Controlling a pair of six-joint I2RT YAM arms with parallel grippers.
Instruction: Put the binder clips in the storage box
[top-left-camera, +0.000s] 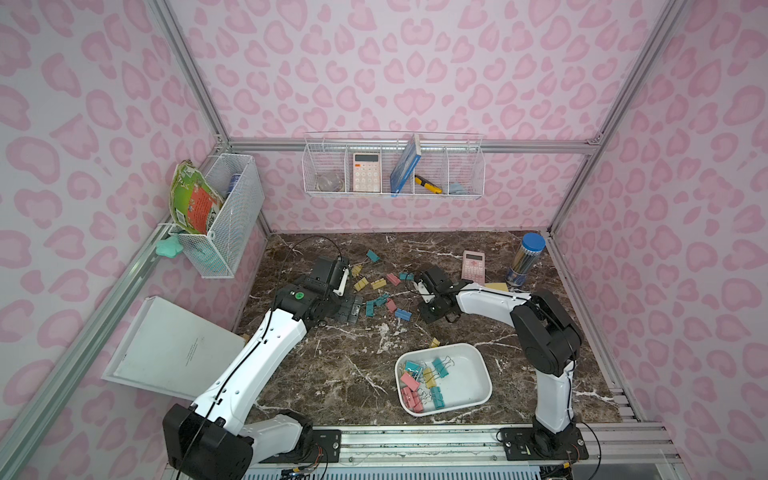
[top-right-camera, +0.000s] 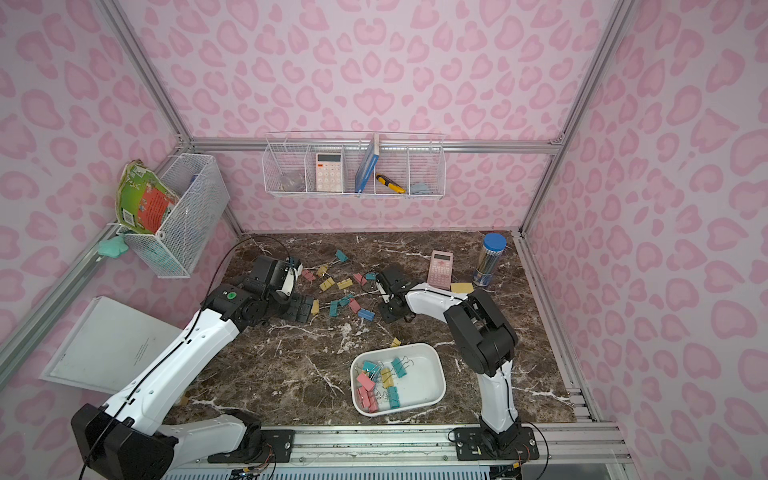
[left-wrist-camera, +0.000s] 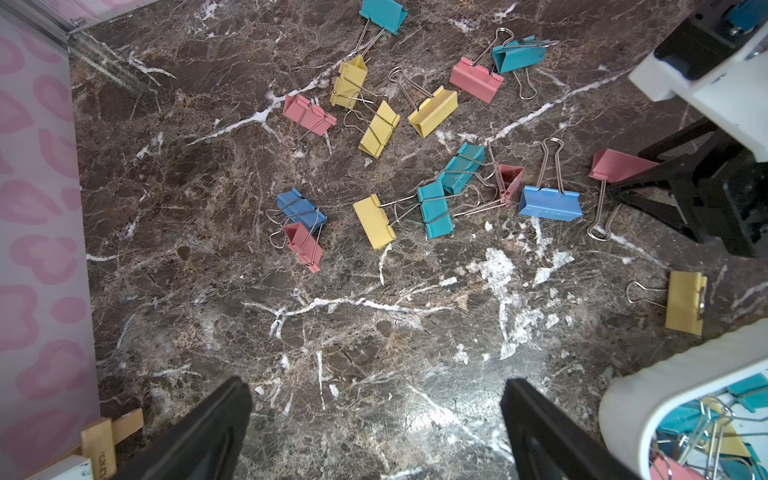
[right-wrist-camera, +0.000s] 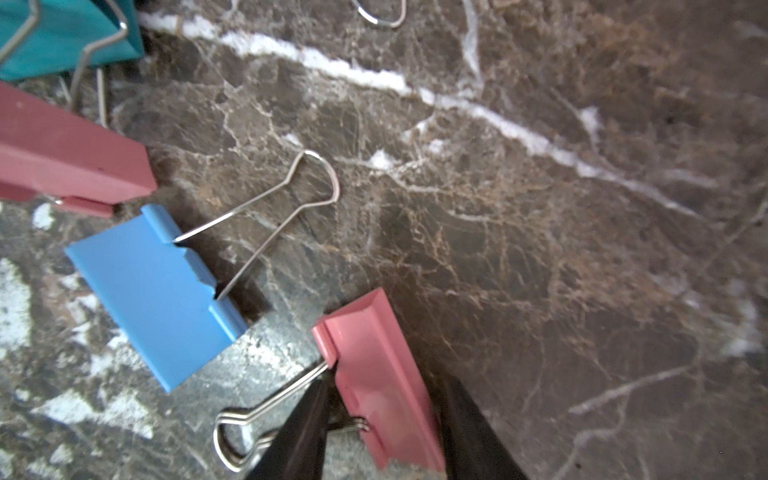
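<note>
Binder clips in pink, yellow, teal and blue lie spread over the marble table. My right gripper is down at a pink clip, its dark fingers on either side of the clip's body; whether they press on it is unclear. A blue clip lies beside it. My left gripper hangs open above the table, with nothing between its blurred fingers and several clips below, including a yellow one. The white storage box at the front holds several clips.
A pink calculator and a blue-lidded jar stand at the back right. Wire baskets hang on the back and left walls. A white board is at the left. Bare table lies left of the box.
</note>
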